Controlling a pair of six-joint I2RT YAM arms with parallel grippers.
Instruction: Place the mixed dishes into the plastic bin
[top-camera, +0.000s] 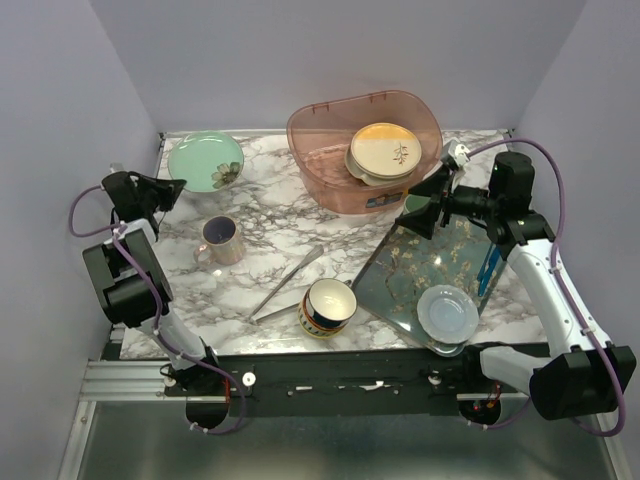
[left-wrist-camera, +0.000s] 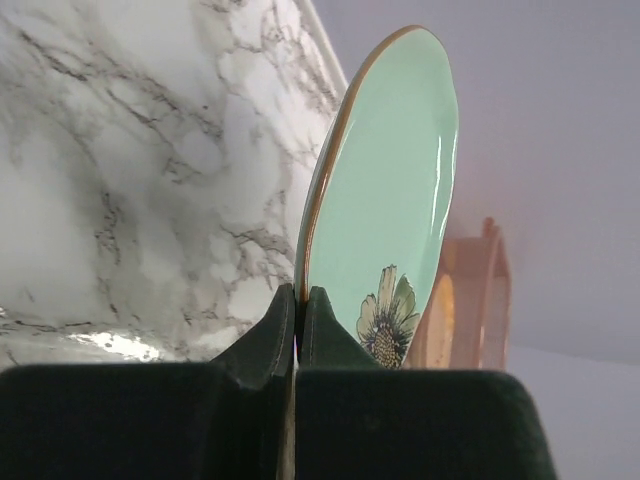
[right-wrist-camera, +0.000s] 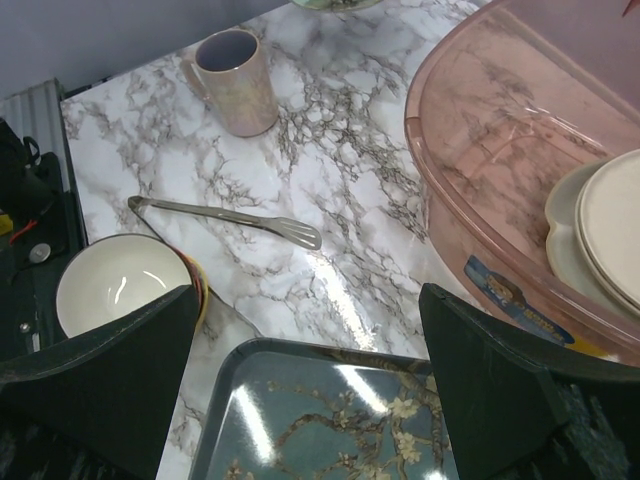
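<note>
A mint-green plate (left-wrist-camera: 390, 170) with a brown rim and a flower print is pinched at its edge by my left gripper. In the top view this plate (top-camera: 203, 160) hangs above the far left of the table, the left gripper (top-camera: 182, 186) at its left rim. The pink see-through bin (top-camera: 315, 165) stands at the back centre, with stacked cream plates (top-camera: 387, 150) inside. My right gripper is open and empty, above the tray close to the bin's front right. Beneath it, a green item (top-camera: 416, 204) is partly hidden.
A mug (top-camera: 222, 240) stands at left. Long utensils (top-camera: 290, 276) lie mid-table, beside stacked bowls (top-camera: 330, 303) at the front. The dark floral tray (top-camera: 400, 290) bears a pale plate (top-camera: 447, 313) and blue utensils (top-camera: 488, 268). Marble between mug and bin is clear.
</note>
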